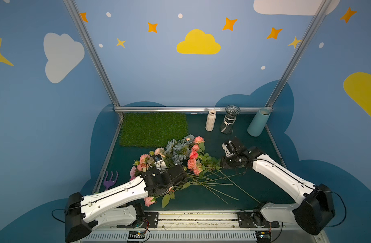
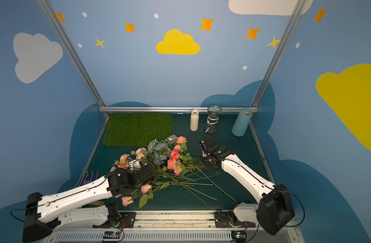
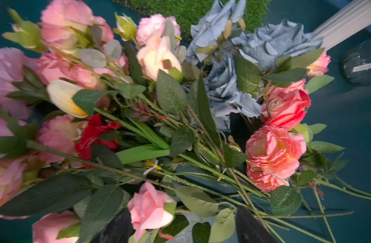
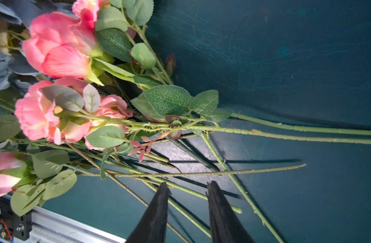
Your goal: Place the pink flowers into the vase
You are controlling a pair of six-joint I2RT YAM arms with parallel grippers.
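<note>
Pink and coral roses lie in a heap on the dark green table, stems fanning to the right. My right gripper is open over the crossing stems [image 4: 234, 174], nothing held between its fingers. Over the heap, my left gripper has its fingers apart. A pale pink rose [image 3: 149, 208] and leaves show between them, with no visible grip. From above, the left arm covers part of the heap. Upright at the back are a white vase [image 1: 210, 120], a glass vase [image 1: 228, 120] and a teal vase [image 1: 258, 122]; all look empty.
Grey-blue flowers [image 3: 234, 77] lie in the middle of the heap. Behind it is a grass mat [image 1: 153, 128], and a purple fork [image 1: 110, 180] lies at the left edge. The table is bare in front of the teal vase.
</note>
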